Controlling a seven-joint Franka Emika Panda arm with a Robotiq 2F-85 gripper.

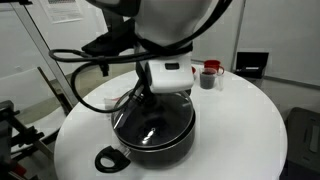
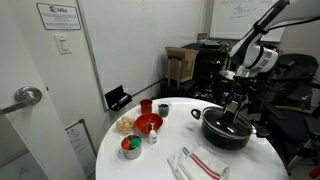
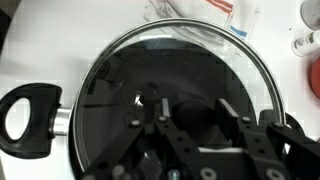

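Note:
A black pot (image 1: pixel 172 153) stands on the white round table, one looped handle (image 3: pixel 30 120) at the left in the wrist view. Its glass lid (image 1: pixel 150 125), with a shiny metal rim, lies over the pot's mouth and looks slightly raised and shifted off the pot's rim. Above the lid's centre, my gripper points down and is shut on the dark lid knob (image 3: pixel 192 112). The arm hides part of the lid in exterior view 1. In exterior view 2 the gripper (image 2: pixel 234 106) is small above the pot.
A red bowl (image 2: pixel 148 123), a metal cup with colourful contents (image 2: pixel 131 147), a small white bottle (image 2: pixel 152 133) and a red mug (image 1: pixel 212 66) stand away from the pot. A striped cloth (image 2: pixel 199 163) lies beside it. White table is clear right of the pot in exterior view 1.

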